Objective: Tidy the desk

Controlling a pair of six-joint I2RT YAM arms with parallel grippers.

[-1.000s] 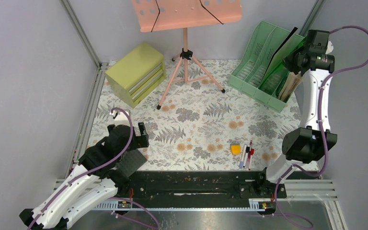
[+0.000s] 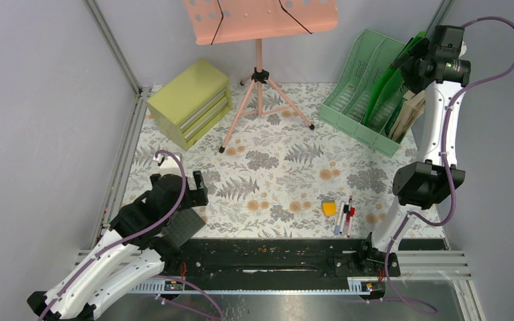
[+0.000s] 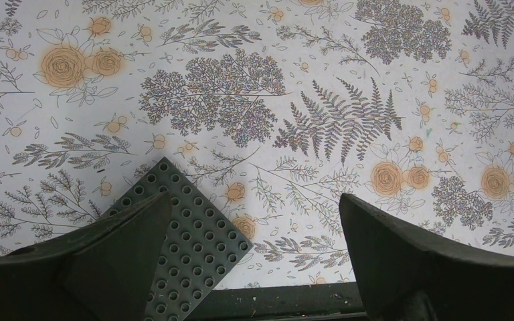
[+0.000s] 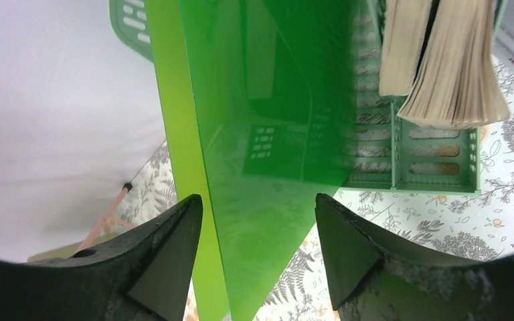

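Note:
A pale green file rack (image 2: 358,127) stands at the back right of the desk. Green folders (image 2: 377,100) stand upright in one of its slots, and tan-paged books (image 2: 407,114) lean in the rightmost part. My right gripper is open at the folders; in the right wrist view a green folder (image 4: 261,134) spans the gap between its fingers without being clamped. Over the front left of the desk, my left gripper (image 2: 201,187) is open and empty. Beneath it lies a dark studded plate (image 3: 194,234). A yellow block (image 2: 328,208) and several pens (image 2: 345,217) lie at the front right.
At the back left sits a yellow-green drawer box (image 2: 191,100). A pink music stand (image 2: 259,80) spreads its tripod legs at the back middle. The patterned desk surface (image 2: 274,180) is clear in the centre.
The right gripper moved back over the rack. The dark sheet that showed beside the green folders is now out of sight. The left arm stayed still.

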